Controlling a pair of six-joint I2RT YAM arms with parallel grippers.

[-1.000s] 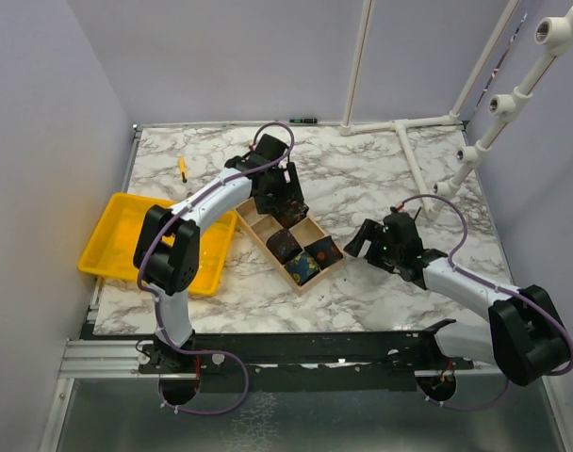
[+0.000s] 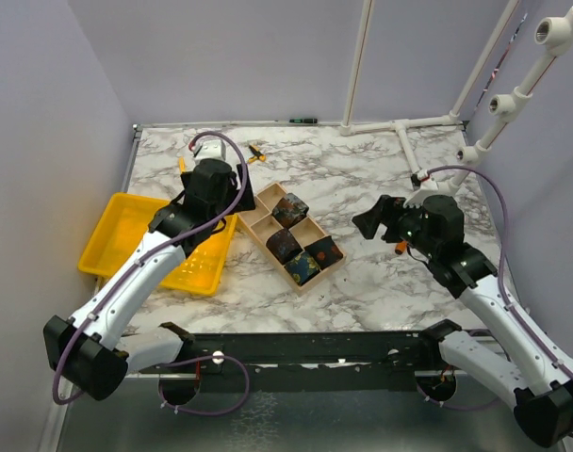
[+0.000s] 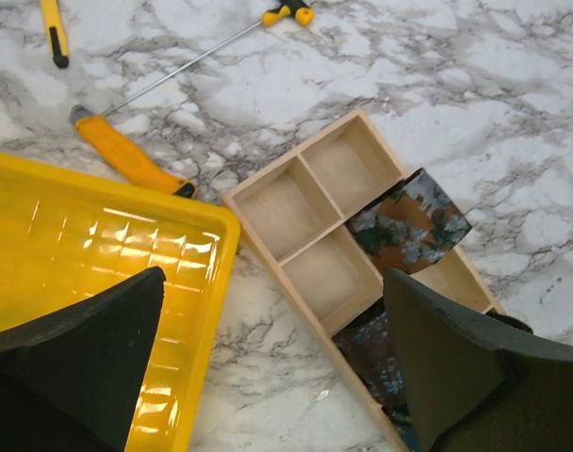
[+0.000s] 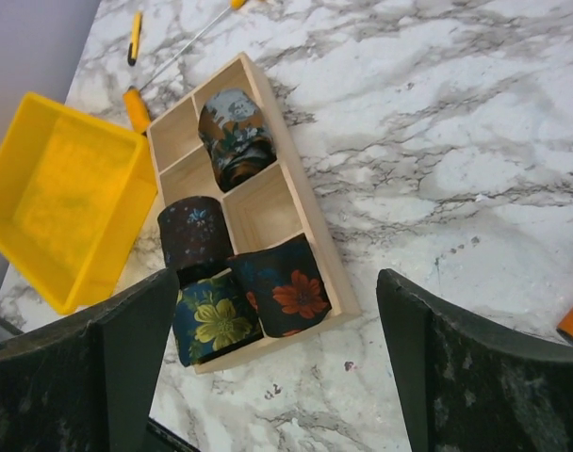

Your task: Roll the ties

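Note:
A light wooden divided box (image 2: 259, 235) holds several rolled ties: a grey-patterned roll (image 3: 409, 221) toward the back, a dark roll (image 4: 194, 235), a yellow-flowered roll (image 4: 216, 320) and a red-flowered roll (image 4: 285, 287). Four compartments look empty in the left wrist view. My left gripper is open above the box and yellow tray, with nothing between its fingers. My right gripper stands apart, right of the box and raised above the table, its fingers spread with nothing held.
A yellow tray (image 2: 117, 235) lies left of the box. Screwdrivers (image 3: 131, 155) and a yellow tool (image 3: 54, 33) lie behind it. White pipes (image 2: 404, 141) stand at the back right. The table right of the box is largely clear.
My left arm has drawn back to the left and up from over the grey-patterned roll. My right arm has risen and moved slightly right and toward the back.

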